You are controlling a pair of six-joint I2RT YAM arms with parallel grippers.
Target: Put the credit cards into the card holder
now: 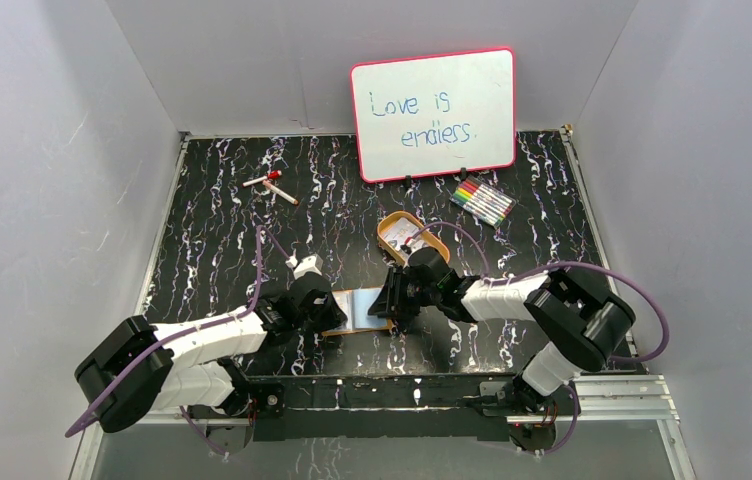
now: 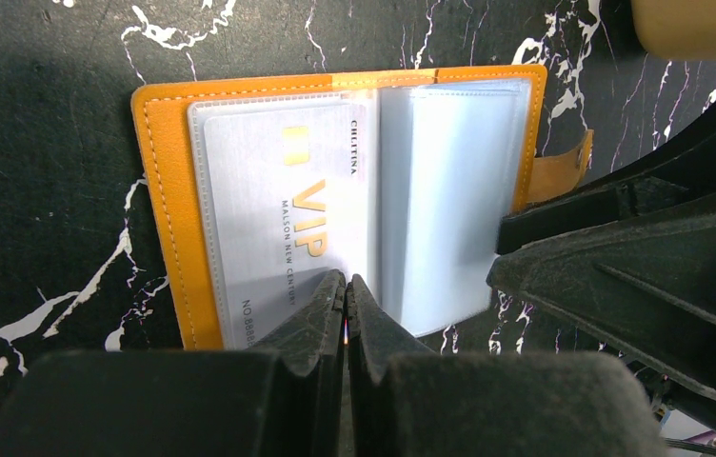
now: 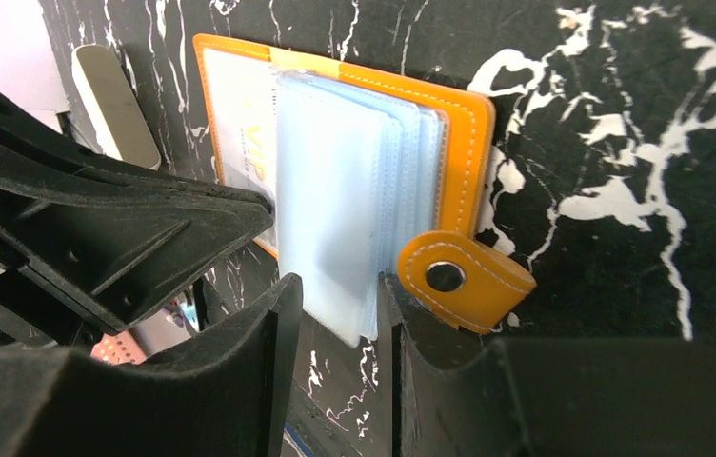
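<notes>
The orange card holder [image 2: 166,209] lies spread out on the table, with a silver VIP card [image 2: 268,190] in a clear sleeve on its left half. Pale blue sleeves [image 3: 330,190] are stacked on its right half, their edges fanned, beside the strap with a snap [image 3: 468,278]. My left gripper is shut, tips over the lower part of the VIP card side; nothing shows between them. My right gripper is part open at the lower edge of the blue sleeves, one finger on each side of their right edge. Whether it touches them I cannot tell.
Behind the holder stands an orange box [image 1: 389,228] with cards [image 1: 399,233] inside, close to the right gripper. Loose markers [image 1: 277,190], a marker pack [image 1: 483,201] and a whiteboard [image 1: 437,150] are farther back. The left rear table is mostly clear.
</notes>
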